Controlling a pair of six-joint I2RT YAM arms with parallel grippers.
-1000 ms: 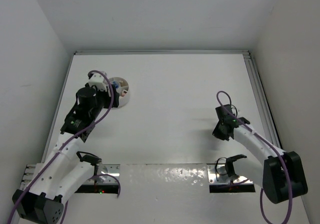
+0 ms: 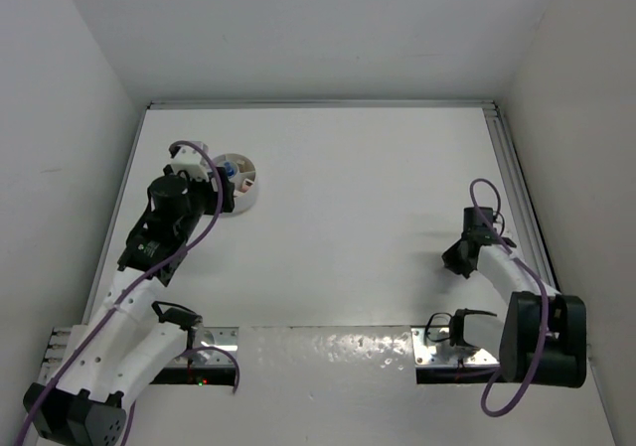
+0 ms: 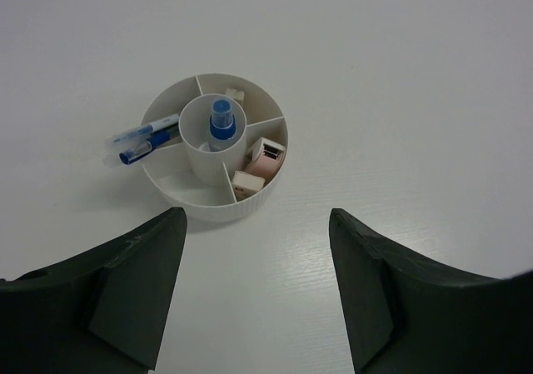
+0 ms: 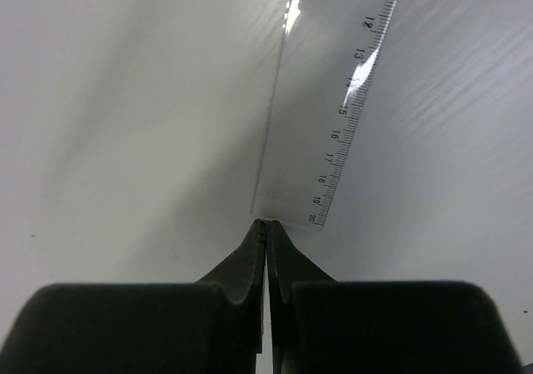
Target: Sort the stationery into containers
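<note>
A clear ruler (image 4: 312, 116) lies flat on the table in the right wrist view, its 20 end closest to me. My right gripper is shut, its tips right at that end's edge; nothing shows between them. On the left, a round white divided container (image 3: 218, 213) stands in front of my left gripper, which is open and empty. Two blue pens (image 3: 148, 145) stick out over its left rim. A blue-capped bottle (image 3: 221, 124) stands in the central cup (image 3: 202, 159), and small blocks (image 3: 248, 184) fill the right compartment.
Bare white table (image 2: 338, 198) spreads between the two arms. Metal rails (image 2: 522, 193) and walls border it at the back and sides. In the top view, the left arm partly covers the container.
My right gripper has moved a little to the right, towards the table's right edge. The left arm and container have stayed practically still.
</note>
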